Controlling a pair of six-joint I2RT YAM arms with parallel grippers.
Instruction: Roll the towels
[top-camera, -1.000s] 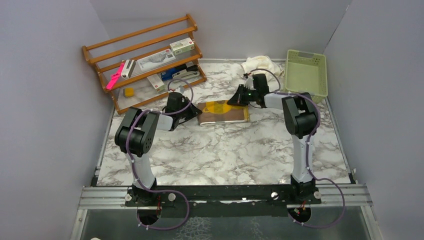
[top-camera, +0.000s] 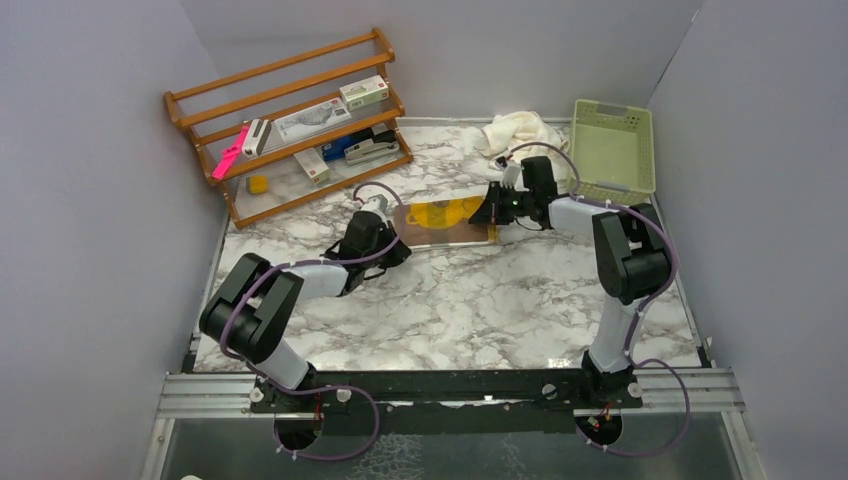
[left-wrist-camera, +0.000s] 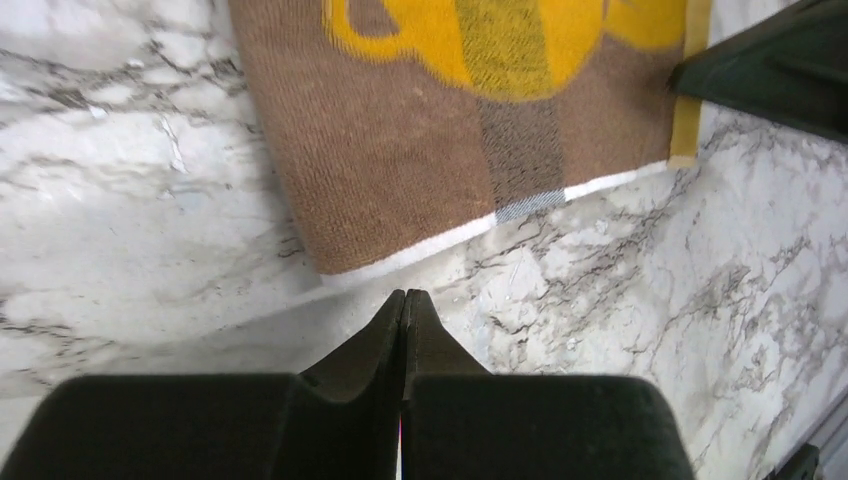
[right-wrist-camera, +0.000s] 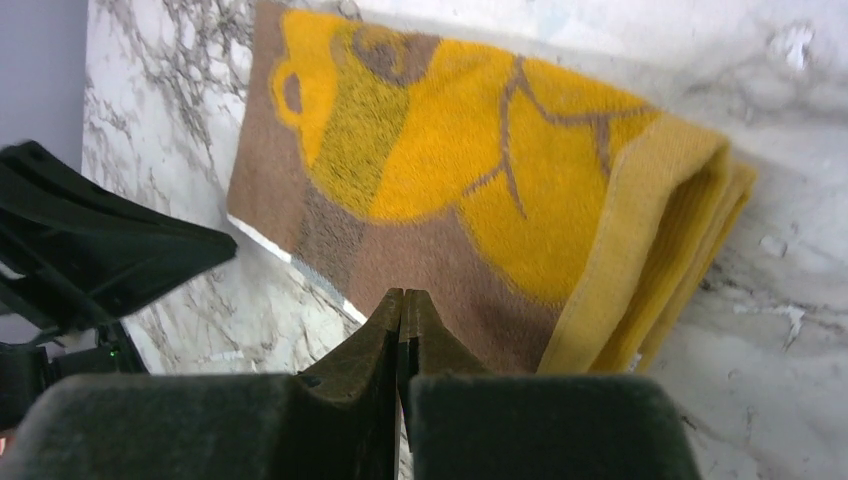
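Note:
A folded brown towel with a yellow pattern (top-camera: 440, 226) lies flat on the marble table. Its white-edged side faces the front, and a folded yellow layer shows at its right end in the right wrist view. My left gripper (top-camera: 402, 256) is at the towel's front left corner; in the left wrist view its shut fingertips (left-wrist-camera: 415, 305) appear just off the white edge, with nothing visible between them. Over the towel's right part is my right gripper (top-camera: 476, 218). Its fingertips (right-wrist-camera: 412, 305) are shut too, near the front edge, and no cloth shows between them.
A crumpled white towel (top-camera: 522, 133) lies at the back, beside a green basket (top-camera: 645, 150) at the back right. A wooden rack (top-camera: 290, 85) with boxes and staplers stands at the back left. The front of the table (top-camera: 450, 320) is clear.
My left gripper has moved right and toward the front, to the towel's near left corner. The right gripper has shifted right and slightly frontward over the towel. The towel lies about where it was.

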